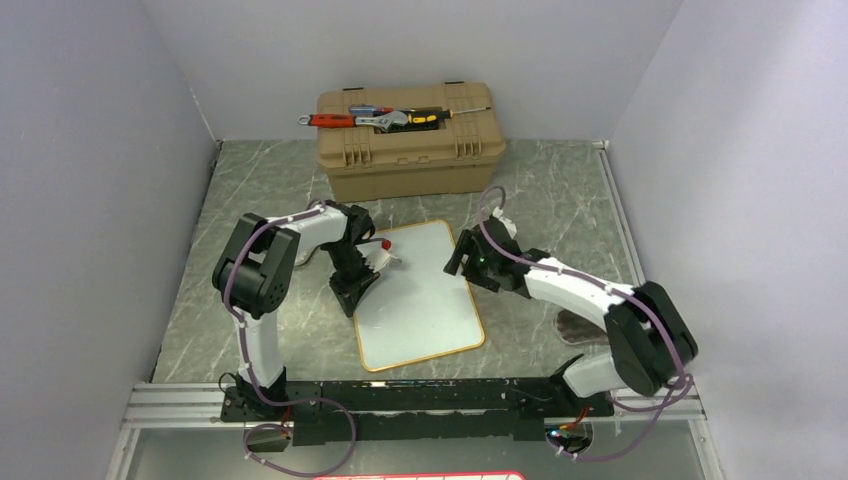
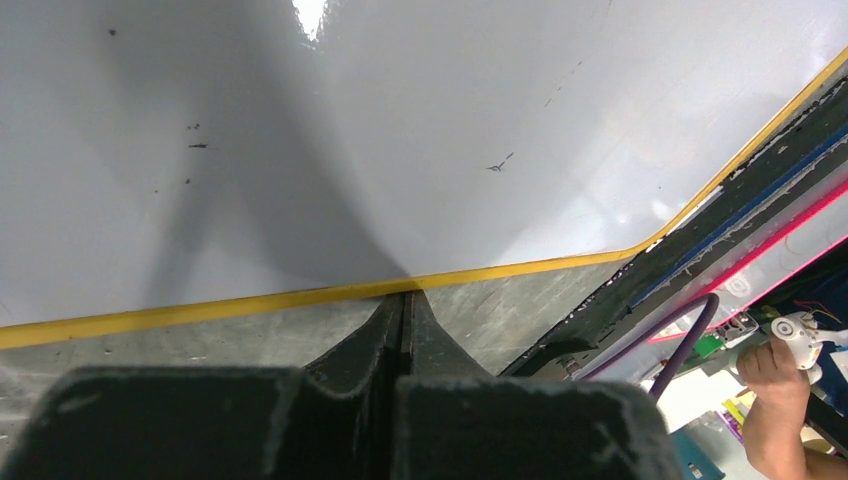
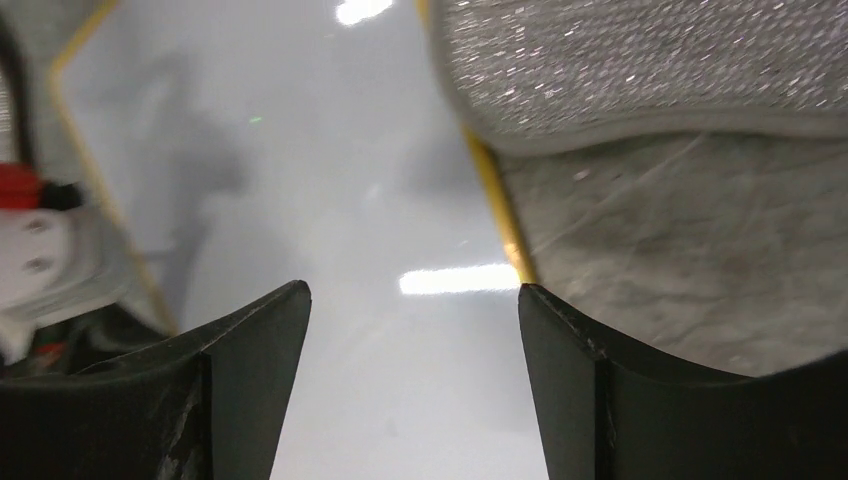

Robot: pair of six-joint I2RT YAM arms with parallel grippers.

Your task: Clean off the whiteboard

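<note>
The whiteboard (image 1: 425, 310), white with a yellow edge, lies flat on the table. A few small black marks (image 2: 500, 163) show on it in the left wrist view. Side by side and closed, the left gripper touches the board's yellow edge with its fingertips; nothing is visible between them. My right gripper is open over the board's right edge, its fingers (image 3: 255, 365) apart and the space between them empty. A grey, rough-surfaced piece (image 3: 650, 65) overlaps that edge in the right wrist view; whether it touches the board I cannot tell.
A tan toolbox (image 1: 412, 165) with tools on top stands behind the board. A dark grey flat item (image 1: 578, 328) lies by the right arm. Another pale item (image 1: 305, 256) is partly hidden behind the left arm. Table beyond the board's right side is mostly clear.
</note>
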